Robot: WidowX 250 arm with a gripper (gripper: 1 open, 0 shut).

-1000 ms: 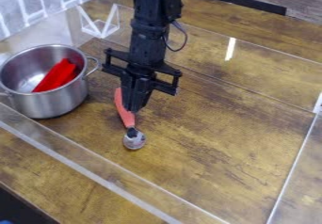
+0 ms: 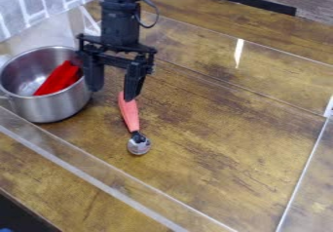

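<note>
My gripper (image 2: 112, 68) is a dark arm end hanging at the upper left, fingers apart, beside the steel pot (image 2: 39, 104), partly over its right side. A red object (image 2: 58, 79) lies inside the pot. A tool with a red handle (image 2: 129, 114) and a round silver end (image 2: 138, 145) lies on the wooden table right of the pot, below the gripper.
The wooden table (image 2: 235, 129) is clear across the middle and right. A white rack-like object (image 2: 46, 12) stands at the top left, partly out of view.
My gripper has moved left toward the pot, away from above the red-handled tool. The pot and the tool look unmoved.
</note>
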